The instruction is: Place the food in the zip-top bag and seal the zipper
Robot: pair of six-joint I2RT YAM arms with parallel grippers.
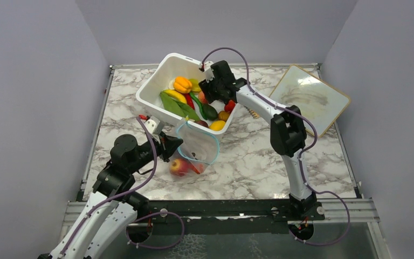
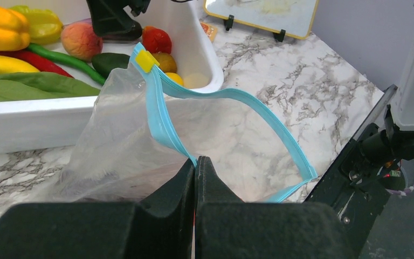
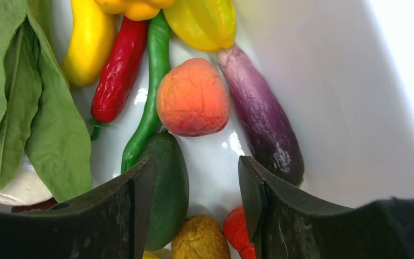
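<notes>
My left gripper is shut at the blue zipper rim of the clear bag [image 2: 108,135], which hangs open with its yellow slider [image 2: 146,61]. A red apple [image 1: 179,167] shows inside the bag in the top view. My right gripper is open over the white bin [image 1: 156,86], nothing between its fingers. Below it lie a peach [image 3: 193,97], an eggplant [image 3: 261,118], an avocado [image 3: 161,189], chilies, yellow peppers, leaves [image 3: 16,97] and other produce.
A white board with a yellow edge [image 1: 307,100] lies at the right. The marble table [image 1: 253,167] is clear at the front right.
</notes>
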